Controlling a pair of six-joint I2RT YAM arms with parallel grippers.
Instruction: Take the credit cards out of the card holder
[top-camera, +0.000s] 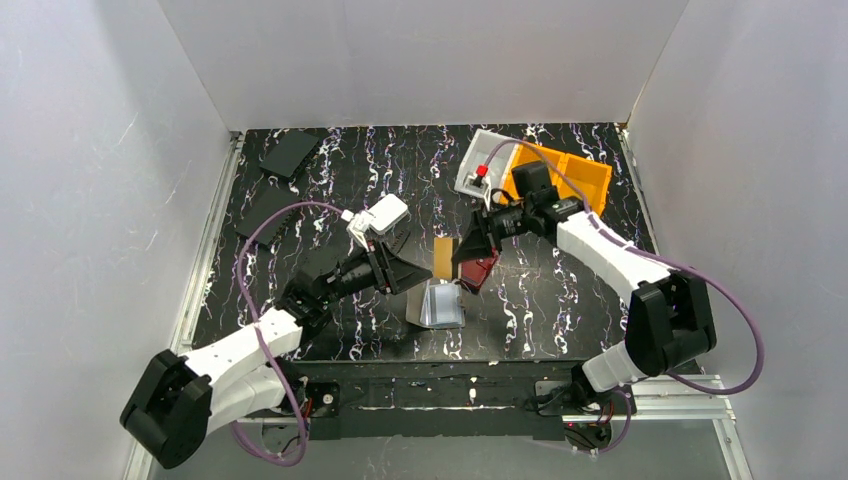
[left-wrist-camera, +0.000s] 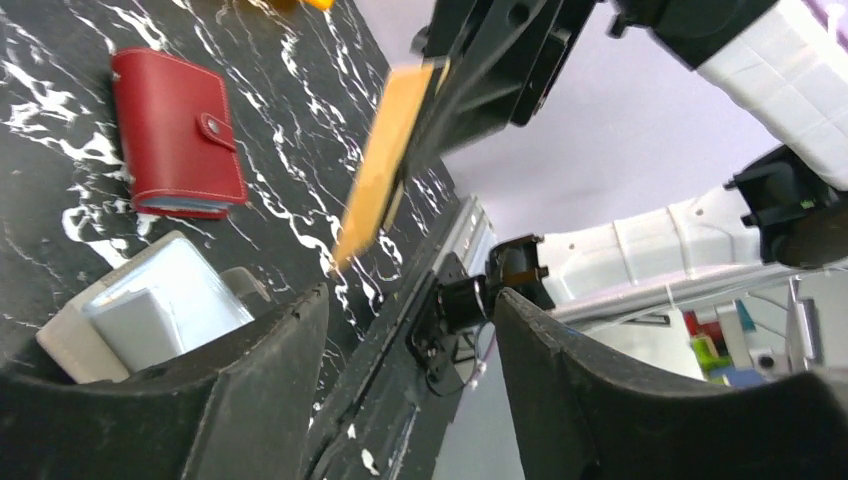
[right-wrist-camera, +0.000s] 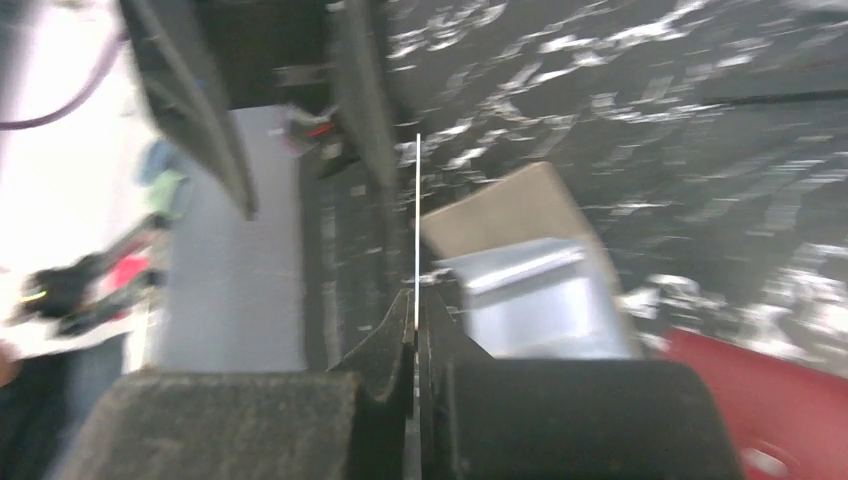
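Observation:
An orange card (top-camera: 444, 258) hangs above the card holder, held by my right gripper (top-camera: 462, 254), which is shut on it; in the right wrist view it shows edge-on as a thin line. The beige holder (top-camera: 416, 305) (right-wrist-camera: 500, 205) lies open on the table with pale clear sleeves (left-wrist-camera: 170, 300) showing. My left gripper (top-camera: 410, 276) stands open just left of the card, above the holder, with nothing between its fingers. A closed red wallet (top-camera: 482, 268) (left-wrist-camera: 175, 130) lies right of the holder, partly under my right arm in the top view.
Orange bins (top-camera: 585, 185) and a grey tray (top-camera: 478, 150) stand at the back right. A white box (top-camera: 388, 208) lies behind the holder. Two dark slabs (top-camera: 268, 215) lie at the left. The table's front is otherwise clear either side of the holder.

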